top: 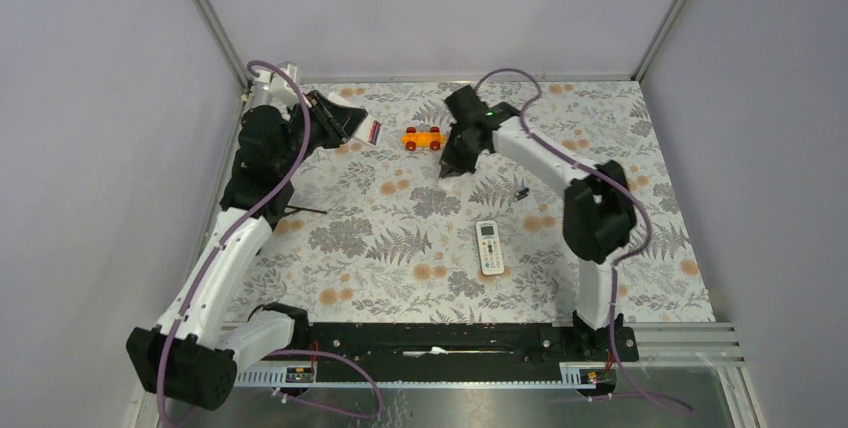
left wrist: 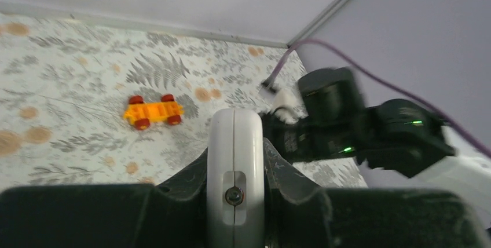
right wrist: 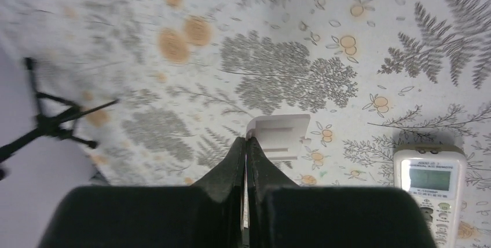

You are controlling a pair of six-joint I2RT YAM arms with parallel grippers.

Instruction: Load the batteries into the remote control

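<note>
The white remote control [top: 490,248] lies screen-up on the cloth; its upper end [right wrist: 446,170] shows at the lower right of the right wrist view. My right gripper, blurred in the top view, is shut on a small white plastic cover [right wrist: 282,132] with slots, its edge pinched between the fingertips. At the back left, my left gripper [top: 349,128] is up over the cloth. It is shut on a smooth white object [left wrist: 234,149] with a seam and a screw, which hides most of its fingers. Small dark pieces [top: 522,194], too small to identify, lie right of the remote.
An orange toy car [top: 424,139] with red wheels stands at the back, close to the right arm. A small black tripod-like thing [right wrist: 52,123] lies on the left side. Patterned cloth [top: 400,248] is free left of the remote.
</note>
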